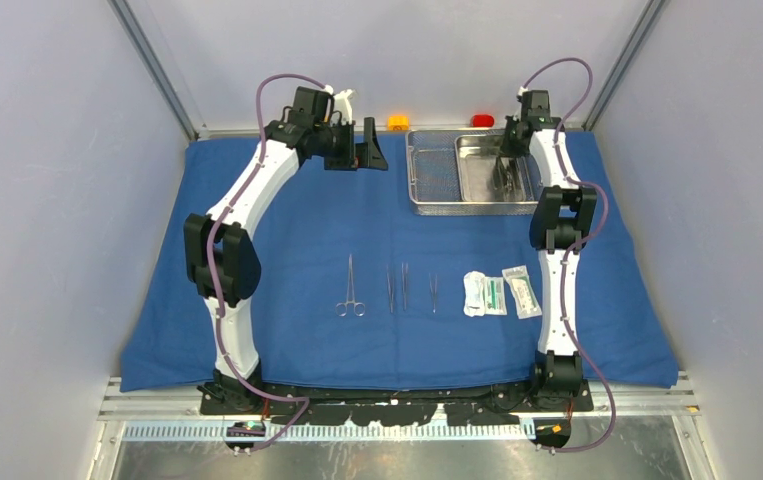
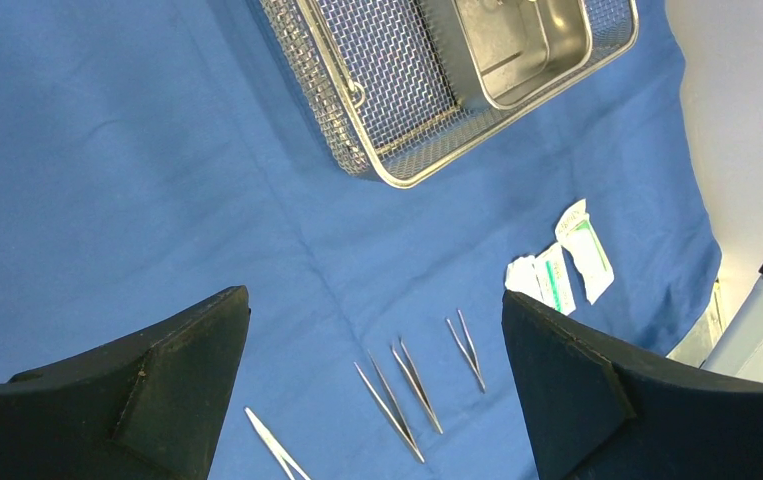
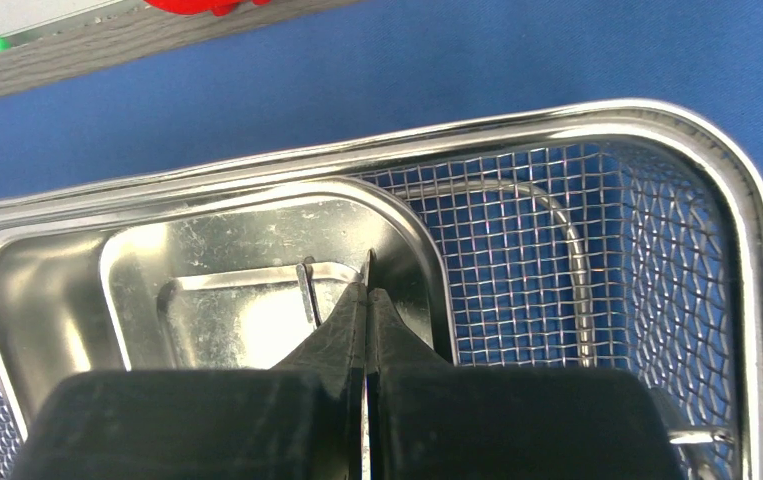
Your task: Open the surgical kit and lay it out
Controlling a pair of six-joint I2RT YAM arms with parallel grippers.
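Note:
My right gripper is shut on a thin metal instrument (image 3: 370, 262), whose tip shows just past the fingertips. Most of that instrument is hidden by the fingers. It is over the right part of the inner steel tray (image 1: 477, 185), where another slim instrument (image 3: 310, 300) lies. My left gripper is wide open and empty, left of the wire basket (image 1: 437, 209). Laid on the blue cloth are ring-handled forceps (image 1: 351, 290), tweezers (image 1: 391, 290), a second pair (image 1: 405, 290) and a smaller pair (image 1: 434, 295).
White packets (image 1: 474, 294), a green-marked packet (image 1: 495, 296) and a tilted packet (image 1: 522, 292) lie front right. Yellow (image 1: 398, 123) and red (image 1: 483, 120) pieces sit behind the basket. Bare cloth (image 1: 287, 230) spreads between the left arm and the instruments.

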